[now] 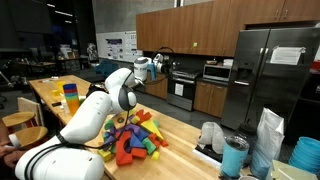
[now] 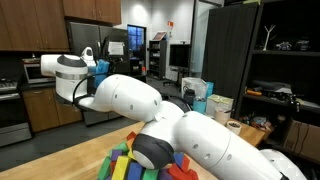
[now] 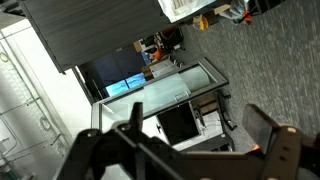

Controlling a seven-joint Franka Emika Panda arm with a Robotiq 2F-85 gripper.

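My gripper is raised well above the table at the far end of the arm. In the wrist view its dark fingers (image 3: pixel 130 132) stand apart at the lower edge, open, with only the room's floor and furniture beyond them. A pile of coloured blocks (image 1: pixel 125 158), red, yellow, green and blue, lies on the wooden table beside the arm. The arm hides part of this pile in exterior view 2, where blocks (image 2: pixel 119 168) show below it.
A multicoloured stack (image 1: pixel 70 98) stands on the arm's far side. Along the table's right end are a blue tub (image 1: pixel 234 157), a bag (image 1: pixel 267 142), a grey cloth-like item (image 1: pixel 212 136) and a blue-green stack (image 1: pixel 306 153). Bare tabletop (image 1: pixel 183 148) lies between.
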